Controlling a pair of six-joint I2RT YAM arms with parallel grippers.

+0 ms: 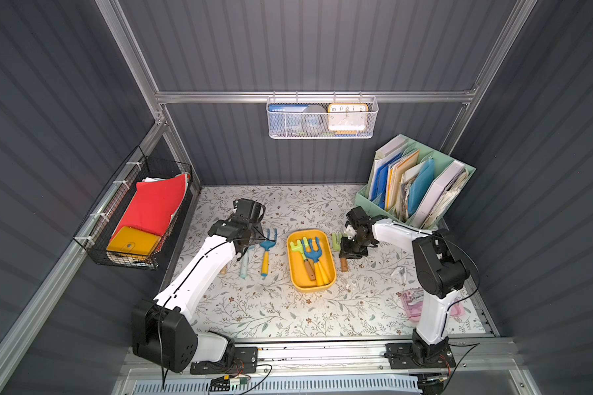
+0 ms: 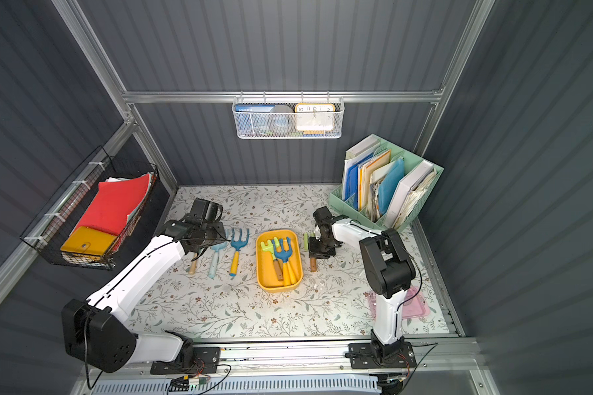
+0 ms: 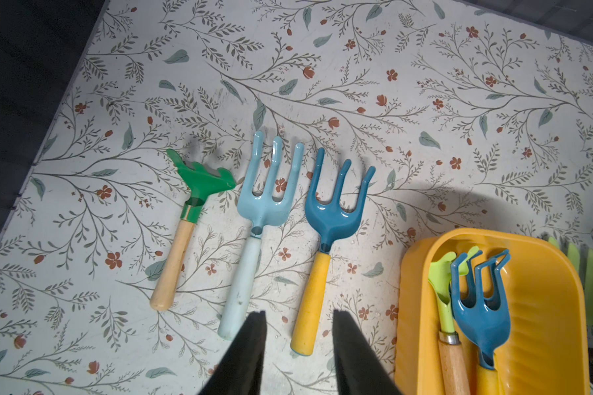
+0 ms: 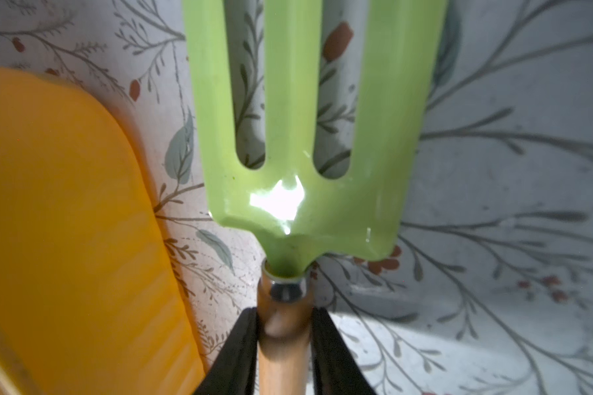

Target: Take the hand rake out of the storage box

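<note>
My right gripper is shut on the wooden handle of a light-green hand rake [image 4: 290,197], which lies on the patterned table just right of the yellow storage box [image 1: 295,283]. The box holds a green tool [image 3: 444,289] and a blue rake [image 3: 481,316]. My left gripper is raised, part open and empty, above three tools at the left: a small green rake [image 3: 201,181], a pale blue rake [image 3: 263,204] and a blue rake with yellow handle [image 3: 329,223].
A file holder [image 1: 369,204] stands at the back right, a black wire basket [image 1: 131,260] hangs at the left, and a white basket [image 1: 290,131] hangs on the back wall. A pink item [image 1: 415,309] lies front right. The table's front middle is clear.
</note>
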